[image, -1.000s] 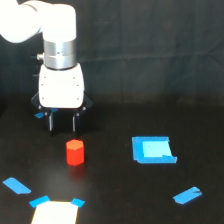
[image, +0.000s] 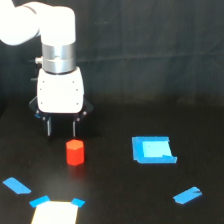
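A small red block with a hexagonal outline rests on the dark table, left of centre. Behind it and slightly to its left hangs my gripper, open. Its two dark fingers point down, well apart, with nothing visible between them. In the image, the right fingertip comes close to the block's top edge; whether they touch I cannot tell.
A pale square bordered by blue tape lies right of centre. A cream square with blue tape at its corners sits at the front left edge. Single tape strips mark the front right and left. The table between is clear.
My gripper stands a little lower in the picture and slightly further left than before, its fingers still apart. The red block has not moved.
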